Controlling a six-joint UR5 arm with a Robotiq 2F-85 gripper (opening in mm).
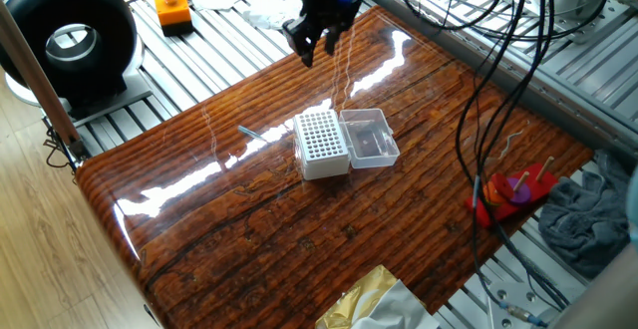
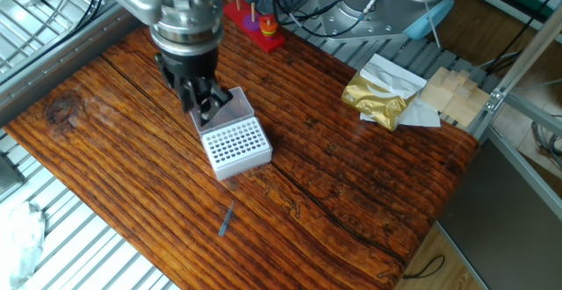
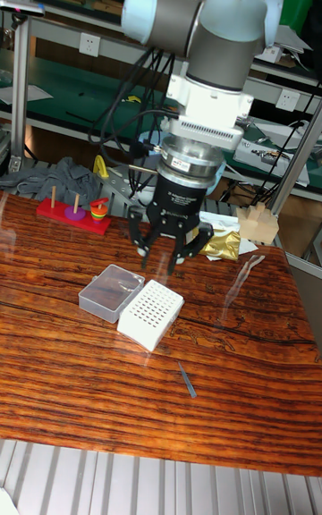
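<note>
A white rack (image 1: 323, 146) with rows of round holes stands near the middle of the wooden table. Attached or right beside it is a clear plastic lid (image 1: 370, 139), lying with its hollow side up. Apart from the rack lies a small, thin bluish tube-like piece (image 2: 226, 219), which also shows in exterior view 3 as a slim dark piece (image 3: 187, 380). My black gripper (image 3: 158, 261) hangs above the table on the lid's side of the rack. Its fingers stand apart, with nothing visible between them, and it touches neither rack nor lid.
A red base with pegs and coloured rings (image 3: 74, 215) sits at one table edge, near a grey cloth (image 1: 583, 209). Gold and white wrapping (image 2: 378, 98) lies at another edge beside wooden blocks (image 2: 455, 97). Black cables (image 1: 498, 90) hang down. Much of the tabletop is clear.
</note>
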